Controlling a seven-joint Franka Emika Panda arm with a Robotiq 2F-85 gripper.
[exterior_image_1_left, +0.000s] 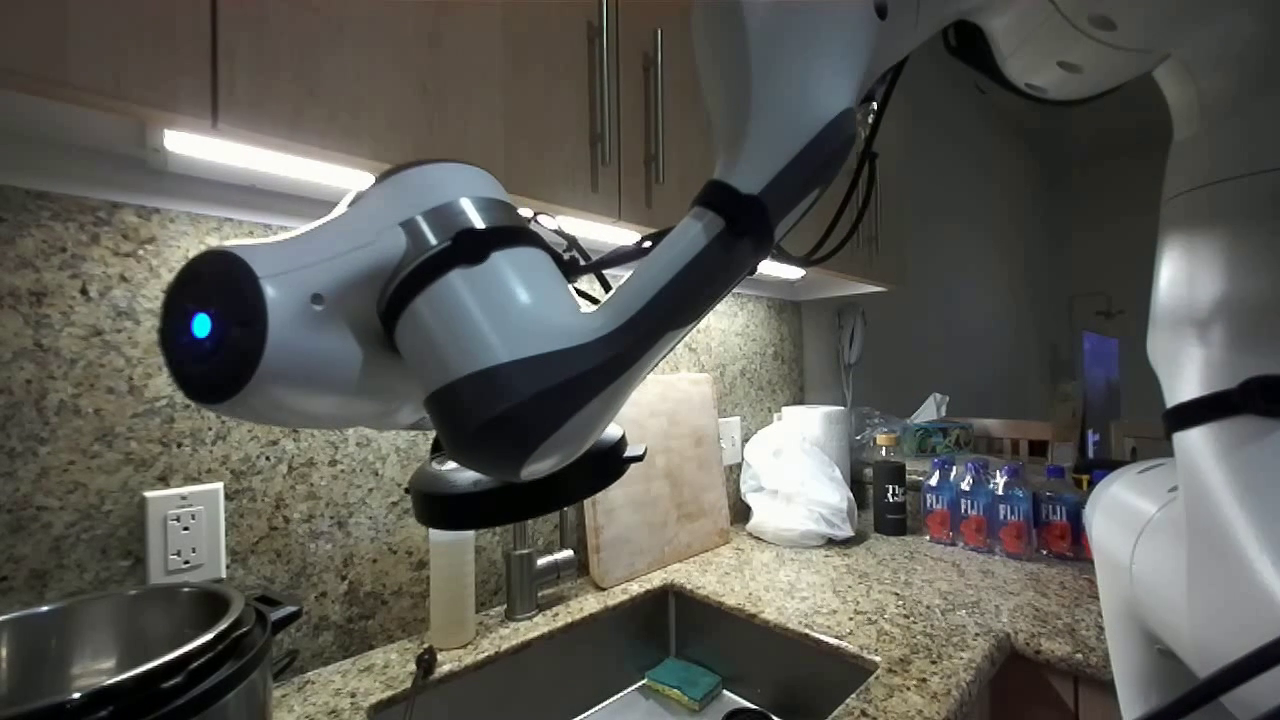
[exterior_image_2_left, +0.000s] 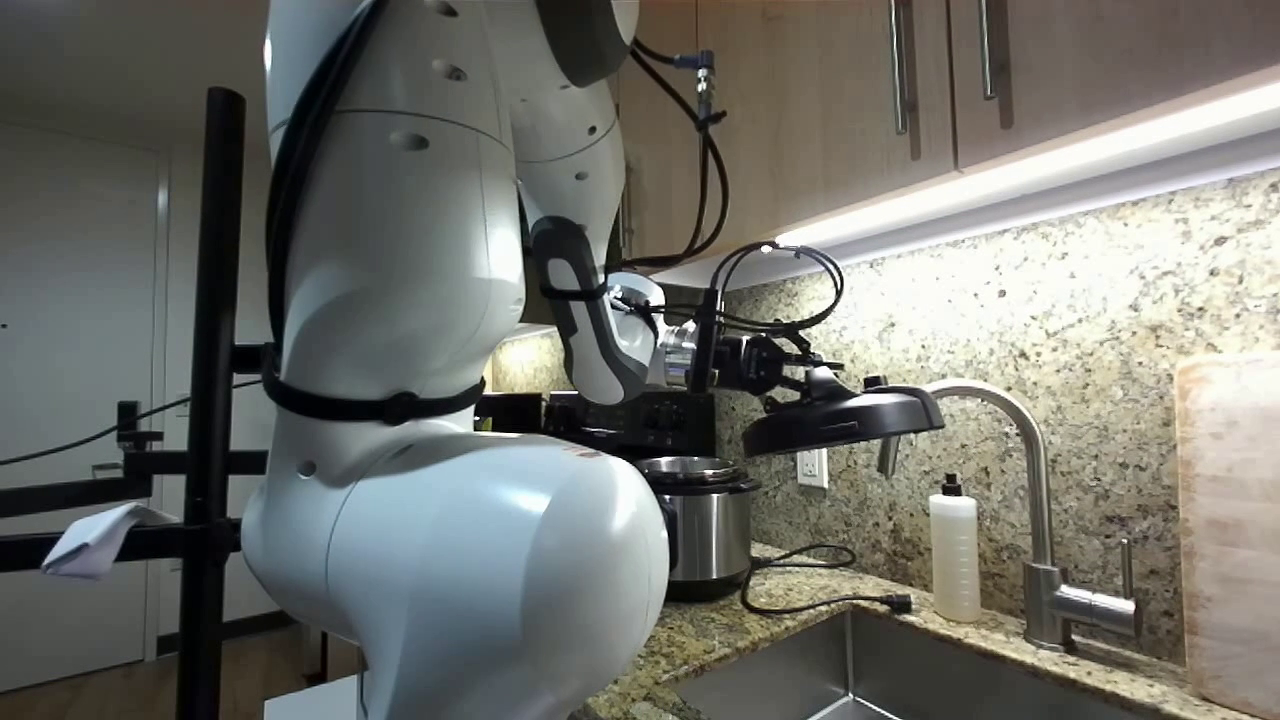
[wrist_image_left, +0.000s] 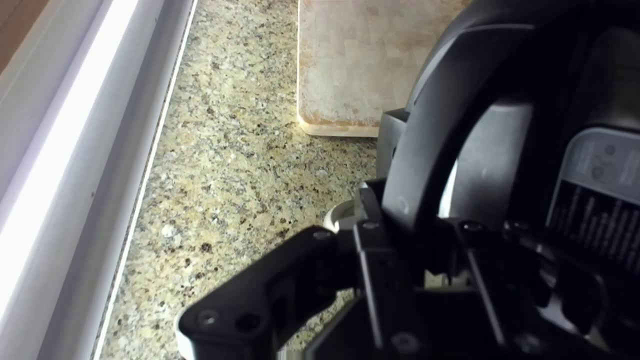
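Observation:
A black round lid hangs in the air over the sink side of the counter, held roughly level with a slight tilt. My gripper is shut on the lid's top handle, which fills the right of the wrist view. In exterior view 1 the lid shows beneath the forearm, while the gripper itself is hidden behind the arm. The steel cooker pot stands uncovered on the counter, its open rim at the lower left of exterior view 1. The lid is higher than the pot and apart from it.
Near the lid are the tall faucet and a soap bottle behind the sink. A cutting board leans on the backsplash. Upper cabinets overhang the arm. A cord lies beside the pot.

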